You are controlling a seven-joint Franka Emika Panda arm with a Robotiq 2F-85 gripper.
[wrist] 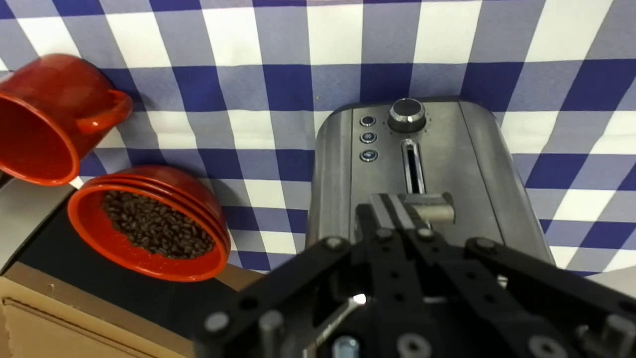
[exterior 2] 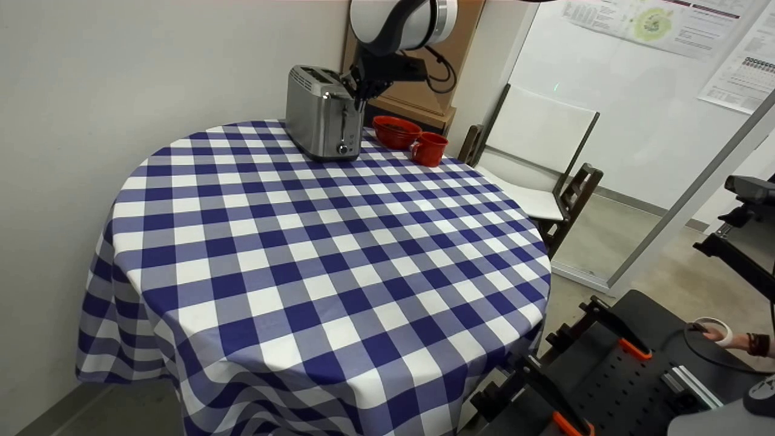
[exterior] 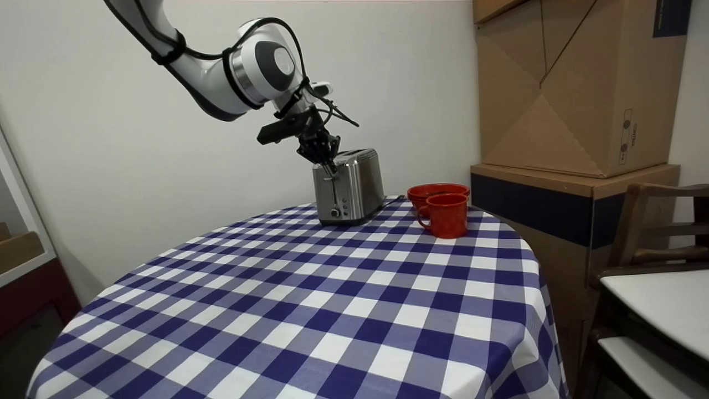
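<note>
A silver toaster (exterior: pixel 366 186) stands upright on the checked tablecloth, its lever end facing the camera. In the wrist view its lever (wrist: pixel 434 209) sits at the top of the slot, above the dial (wrist: pixel 407 115) and a column of buttons. My gripper is shut, fingertips together, nothing visible between them. Its tips are at the lever, overlapping one side of it; whether they touch cannot be told. In the second exterior view the gripper (exterior 2: pixel 359 104) reaches down at the toaster's upper front edge (exterior 2: pixel 335 93).
A red mug (exterior: pixel 446 216) and stacked red bowls (wrist: pixel 152 223), the top one holding dark beans, stand beside the toaster. Cardboard boxes (exterior: pixel 541 100) rise behind them. The front of the checked tablecloth (exterior 2: pixel 312 269) is clear.
</note>
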